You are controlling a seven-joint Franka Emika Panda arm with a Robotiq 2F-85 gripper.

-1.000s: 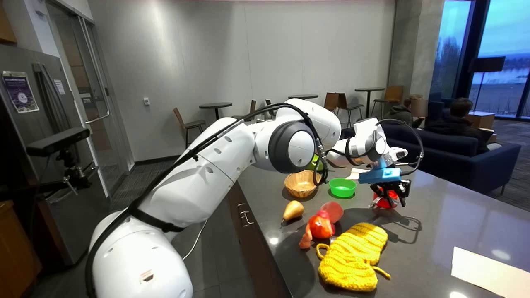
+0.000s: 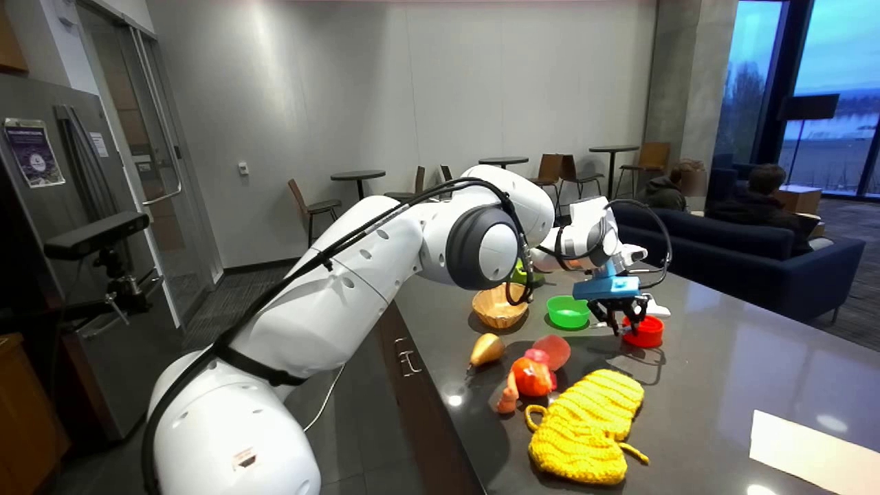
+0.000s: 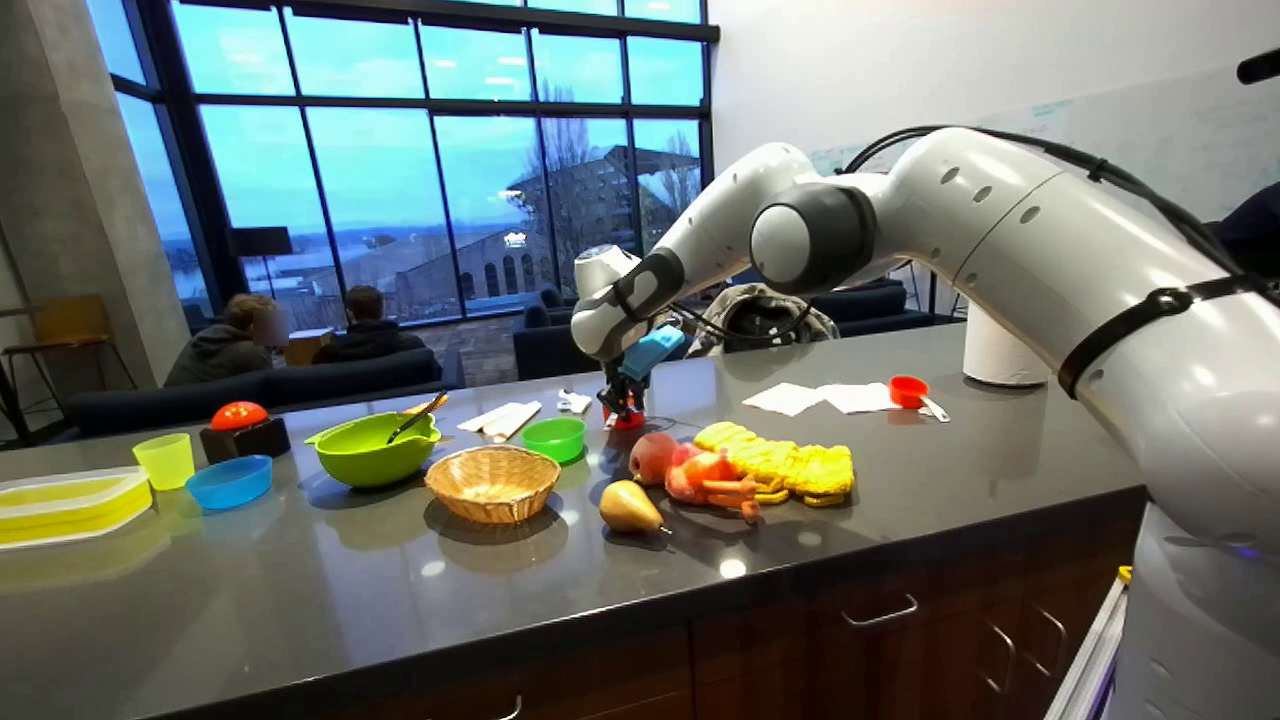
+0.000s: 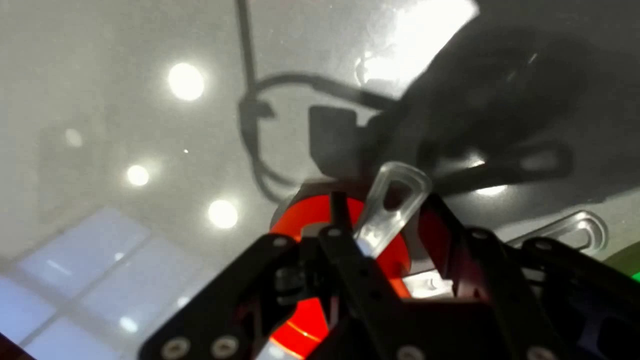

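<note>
A red cup [image 2: 643, 331] stands on the dark counter, and my gripper [image 2: 624, 319] is low over its near side. In the wrist view the red cup [image 4: 307, 327] sits beneath the black fingers [image 4: 339, 211], which cover much of it. A pale handle [image 4: 393, 201] with a slot shows between the fingers, above the cup's rim; whether it is gripped cannot be made out. Another slotted handle [image 4: 576, 231] lies to the right. From the other side, the gripper [image 3: 625, 397] stands right at the red cup [image 3: 624, 420].
Close by are a green bowl [image 2: 568, 312], a wicker basket [image 2: 500, 306], a pear [image 2: 487, 350], a red toy [image 2: 533, 375] and yellow knitting [image 2: 590, 425]. A red scoop [image 3: 908, 390] lies farther right. The counter's near right stretch is mostly clear.
My gripper has moved left in exterior view 1, off the front of the red cup. More of the cup shows now, with a white item behind it. The cup has barely shifted.
</note>
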